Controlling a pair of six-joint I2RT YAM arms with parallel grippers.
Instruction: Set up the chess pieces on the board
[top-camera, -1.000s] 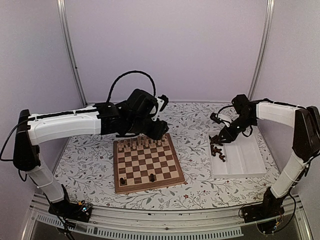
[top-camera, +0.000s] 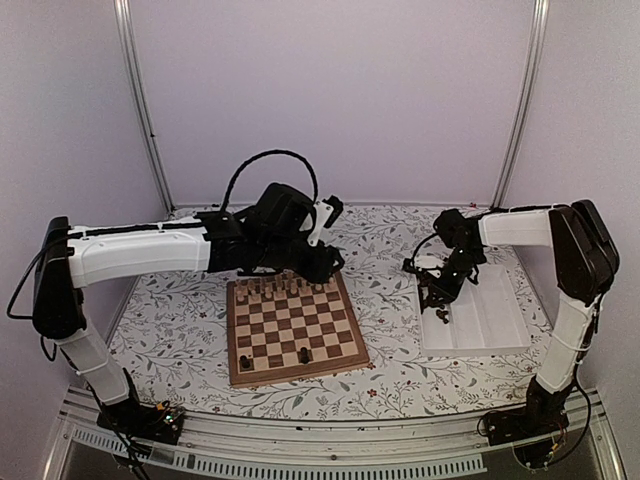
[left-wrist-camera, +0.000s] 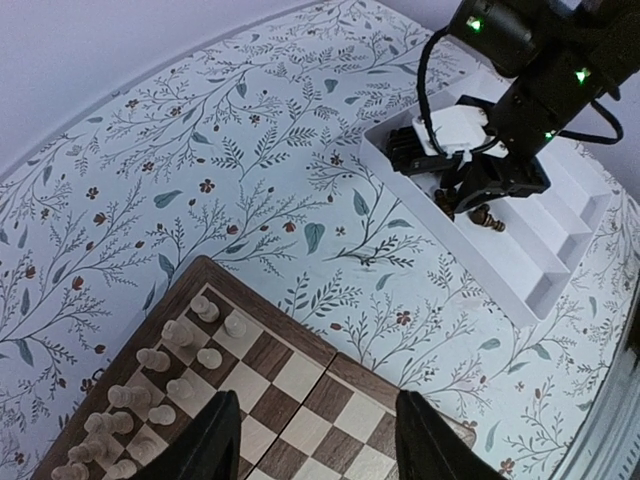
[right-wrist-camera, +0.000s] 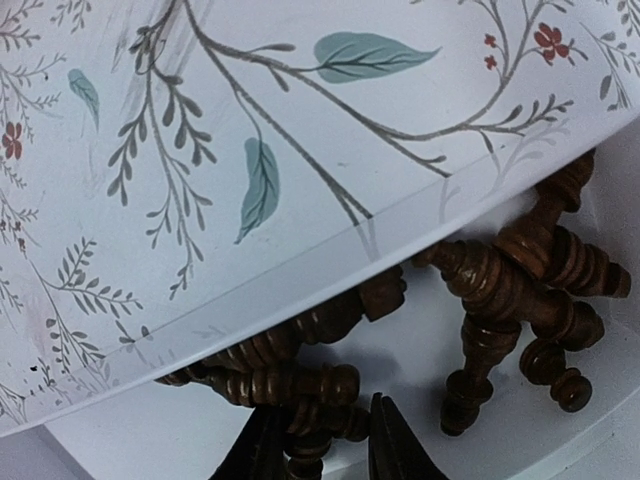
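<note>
The chessboard (top-camera: 298, 373) lies left of centre in the top view. Light pieces (left-wrist-camera: 180, 333) stand in two rows along its far side. On the near side are two dark pieces, one at the left corner (top-camera: 245, 362) and one nearer the middle (top-camera: 304, 355). Above the board's far right part, my left gripper hangs open and empty. My right gripper is down in the white tray (top-camera: 476, 352), its fingers parted beside a heap of dark pieces (right-wrist-camera: 290, 383). A dark piece shows between the fingertips; no grip on it is visible.
More dark pieces (right-wrist-camera: 520, 290) lie tangled close by in that tray compartment. The tray's wall (right-wrist-camera: 300, 312) runs close by the right gripper. Other tray compartments (top-camera: 505, 315) look empty. Bare patterned cloth (top-camera: 390, 330) separates board and tray.
My right arm has come left and toward the near edge, lowering its gripper into the tray's piece compartment. The left arm has shifted slightly right. The board is unchanged.
</note>
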